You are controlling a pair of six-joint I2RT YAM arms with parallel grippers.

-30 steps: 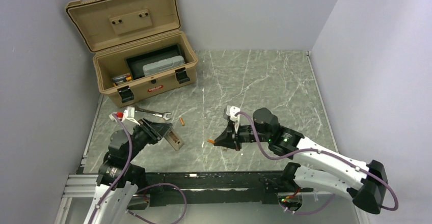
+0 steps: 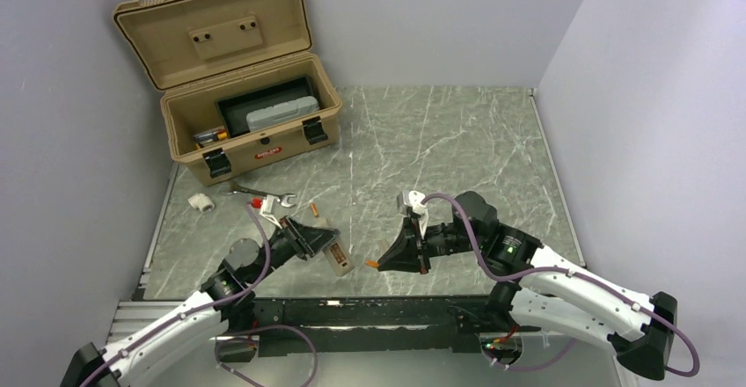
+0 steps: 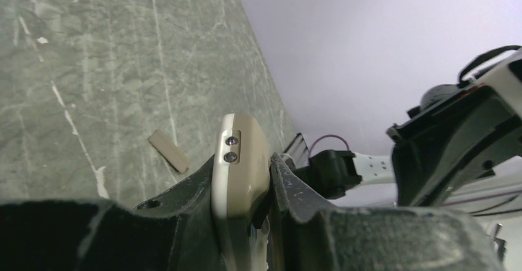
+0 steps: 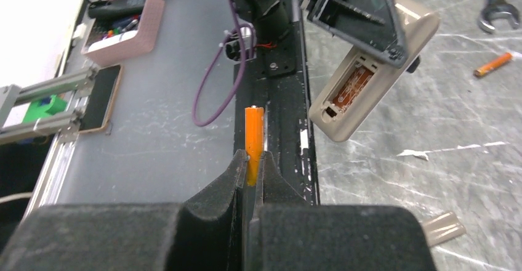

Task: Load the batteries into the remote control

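My left gripper point(image 2: 318, 239) is shut on the beige remote control point(image 3: 241, 160), lifted left of centre; its open battery compartment point(image 4: 349, 88) faces the right wrist camera and looks empty. My right gripper is shut on an orange battery point(image 4: 253, 137), held upright in that view, to the right of the remote in the top view. A second orange battery point(image 2: 314, 209) lies on the table behind the remote. A flat beige piece, apparently the battery cover, lies on the table, also seen in the left wrist view.
An open tan toolbox point(image 2: 290, 136) stands at the back left. A wrench point(image 2: 286, 200) and a small white object point(image 2: 201, 202) lie at the left. The back right of the marble table point(image 2: 466, 132) is clear.
My left gripper has carried the remote rightward and toward the front, closer to the right gripper. The right gripper has shifted slightly right and toward the front with its battery.
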